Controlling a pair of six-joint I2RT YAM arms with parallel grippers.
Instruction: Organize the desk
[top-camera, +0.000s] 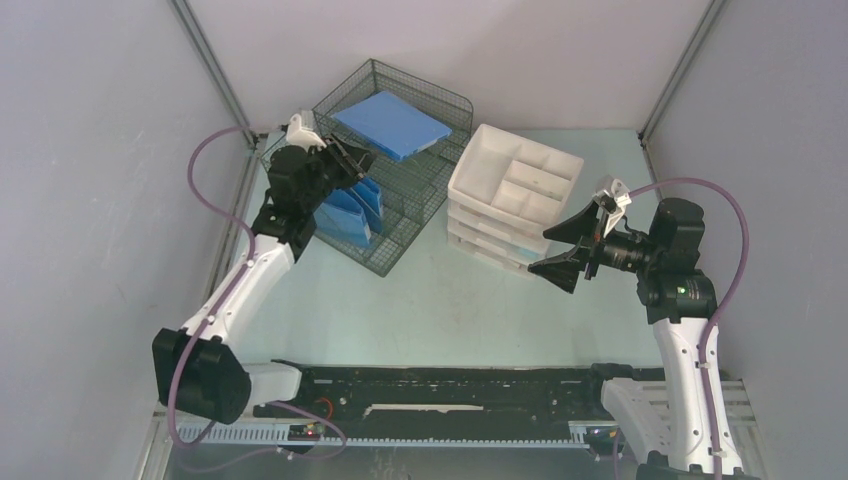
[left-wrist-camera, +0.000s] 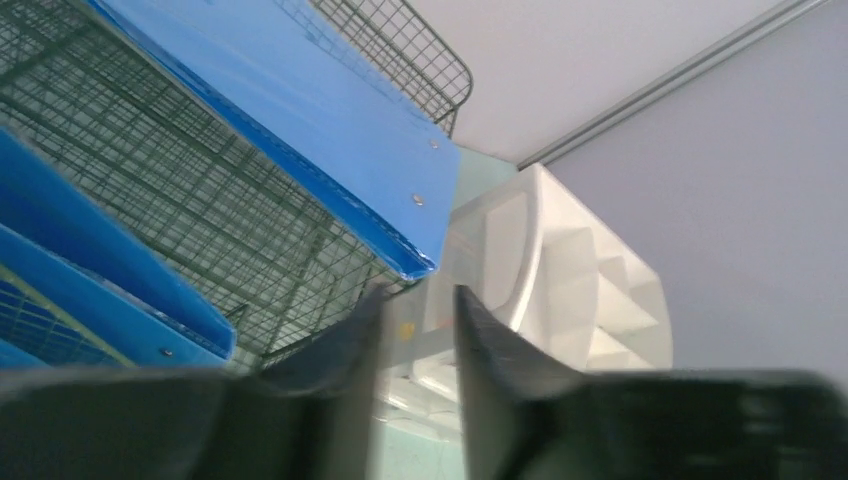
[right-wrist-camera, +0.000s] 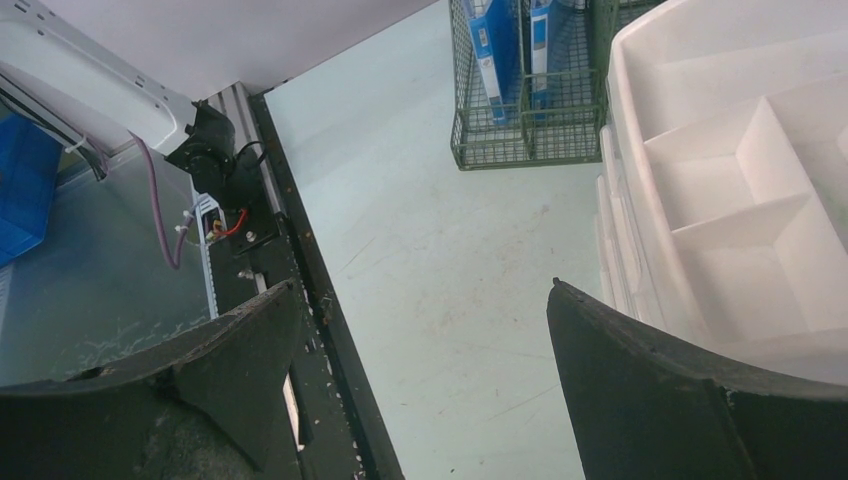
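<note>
A green wire rack (top-camera: 420, 210) holds a flat blue folder (top-camera: 390, 122) on its upper part and several upright blue folders (top-camera: 345, 215) lower down. My left gripper (top-camera: 355, 160) hangs over the rack's left side, beside the flat folder; in the left wrist view its blurred fingers show at the bottom, and I see nothing held. Right of the rack stands a white stacked drawer organizer (top-camera: 510, 185) with an open compartmented top. My right gripper (top-camera: 555, 255) is open and empty at the organizer's lower right.
The front of the desk (top-camera: 440, 320) is clear. Side walls and a back wall enclose the workspace.
</note>
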